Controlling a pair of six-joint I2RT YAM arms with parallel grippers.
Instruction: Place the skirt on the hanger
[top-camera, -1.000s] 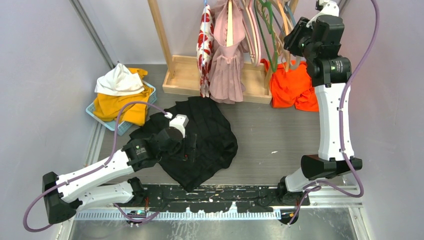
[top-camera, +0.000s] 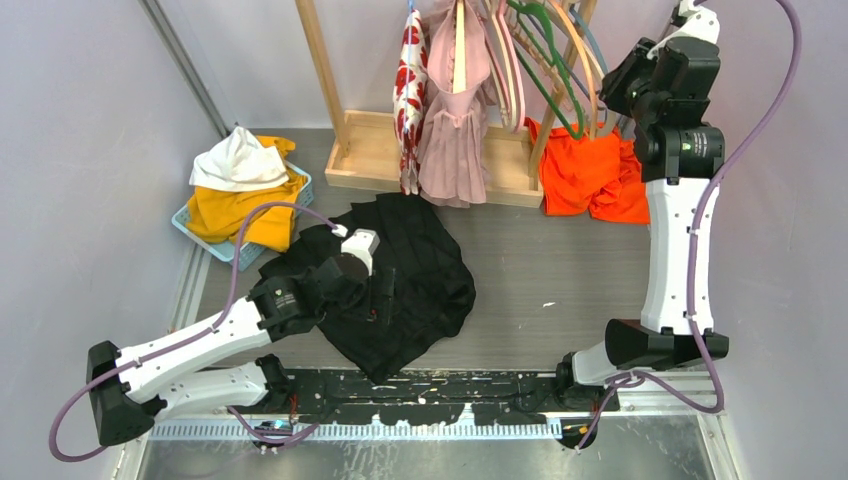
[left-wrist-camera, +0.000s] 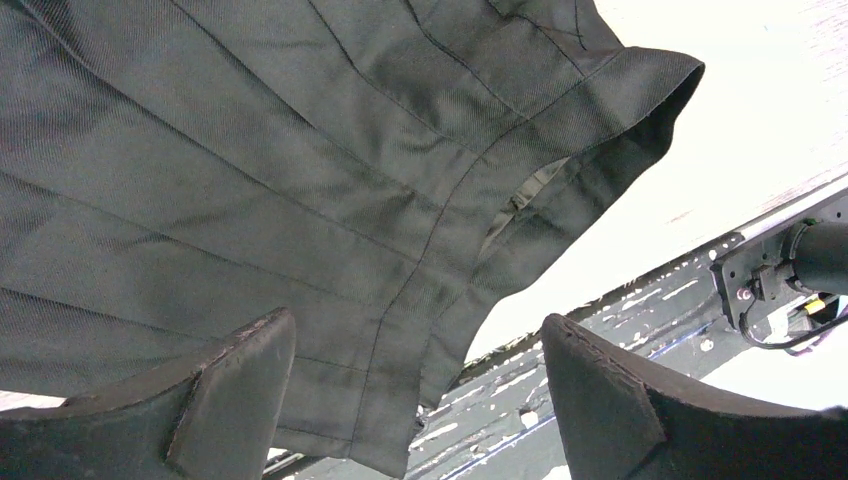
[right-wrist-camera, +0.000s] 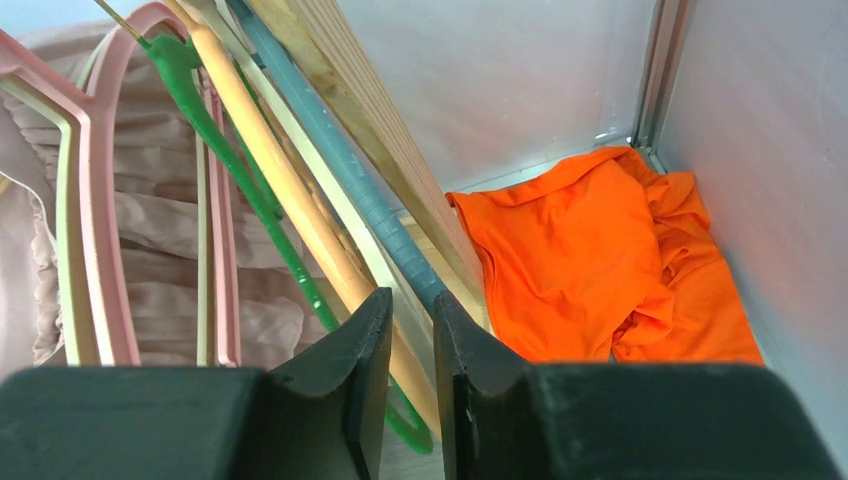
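Observation:
Spread on the grey floor in front of the rack is a black pleated skirt (top-camera: 425, 270). My left gripper (top-camera: 378, 305) is open above it; in the left wrist view the skirt's waistband (left-wrist-camera: 425, 250) runs below the gap between the fingers, nothing held. My right gripper (top-camera: 612, 88) is at the right end of the hanging row. Its fingers are close together at the hangers, a narrow gap between them. A pale hanger (right-wrist-camera: 385, 260) crosses that gap, beside a blue hanger (right-wrist-camera: 335, 150) and an orange hanger (right-wrist-camera: 260, 130); whether one is gripped is unclear.
A wooden rack (top-camera: 360, 183) carries a red-and-white garment (top-camera: 409, 100), a pink dress (top-camera: 455, 150) and several hangers. Orange cloth (top-camera: 590, 175) lies right of it. At left stands a blue basket (top-camera: 240, 255) of yellow and white cloth. Floor right of the skirt is clear.
My right arm has moved to the right and slightly toward the front in the top view, and the rightmost hangers have swung right with it. The left arm and skirt look almost unchanged.

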